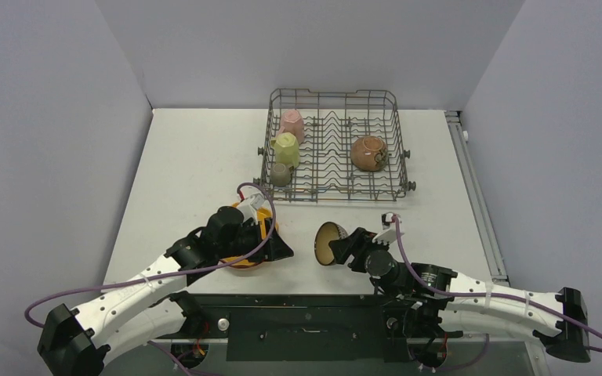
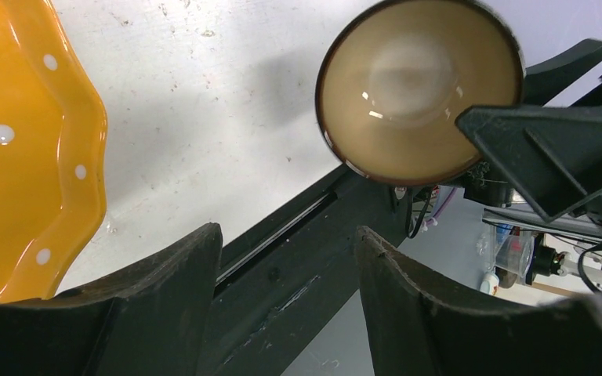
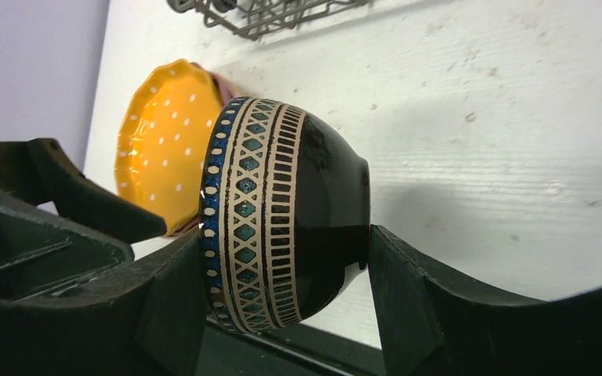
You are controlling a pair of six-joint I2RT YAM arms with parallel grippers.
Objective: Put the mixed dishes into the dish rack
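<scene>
A dark bowl (image 3: 325, 196) with a patterned band is between the fingers of my right gripper, which is shut on it. The bowl is tipped on its side above the table, its brown inside (image 2: 407, 86) turned toward the left gripper. My left gripper stands open and empty, its fingers apart. Beside it lies an orange dish (image 2: 16, 157) with white dots, partly covered by the left arm in the top view. The dish rack (image 1: 333, 192) stands at the back, holding a pink cup (image 1: 291, 124), a green cup (image 1: 285, 149), a small grey cup (image 1: 280, 175) and a brown mug (image 1: 369, 153).
Rack space between the left cups and the brown mug is empty. The white table (image 1: 196, 157) is clear on the left and right of the rack. Walls (image 1: 39, 141) enclose the sides and back. A dark front edge (image 1: 306, 301) borders the table.
</scene>
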